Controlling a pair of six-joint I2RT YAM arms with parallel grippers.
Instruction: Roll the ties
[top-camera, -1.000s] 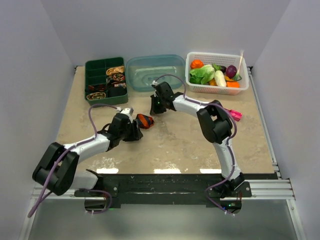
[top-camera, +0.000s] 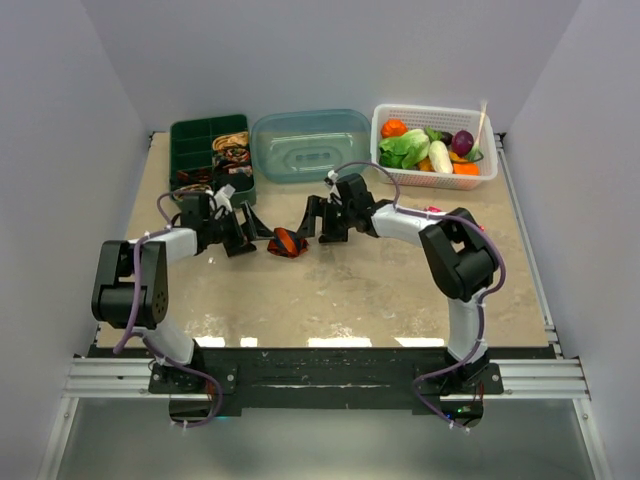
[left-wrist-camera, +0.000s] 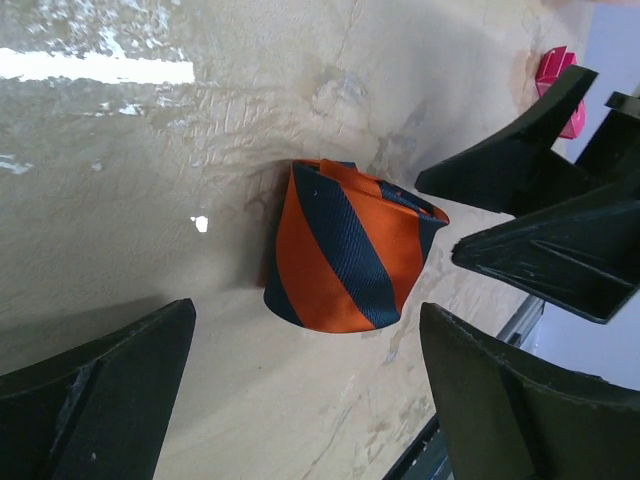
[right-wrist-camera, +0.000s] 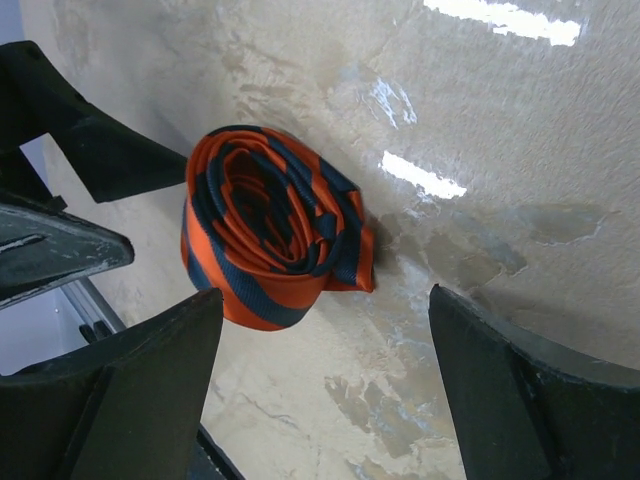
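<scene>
A rolled tie (top-camera: 286, 243) with orange and navy diagonal stripes rests on the table (top-camera: 310, 300) between both grippers. In the left wrist view its striped side (left-wrist-camera: 345, 255) shows; in the right wrist view the coiled top (right-wrist-camera: 265, 220) is visible, with a short flap at one side. My left gripper (top-camera: 250, 230) stands open just left of the roll, its fingers low. My right gripper (top-camera: 315, 225) is open just to the right of it. Neither has anything between its fingers.
A green compartment box (top-camera: 185, 140) with rolled items stands back left, a clear empty bin (top-camera: 310, 140) at back middle, a white basket (top-camera: 432, 181) of vegetables back right. A pink object (left-wrist-camera: 557, 70) lies on the right. The front table is clear.
My left gripper has moved from in front of the roll to its left and opened. My right gripper also opened and shifted slightly right.
</scene>
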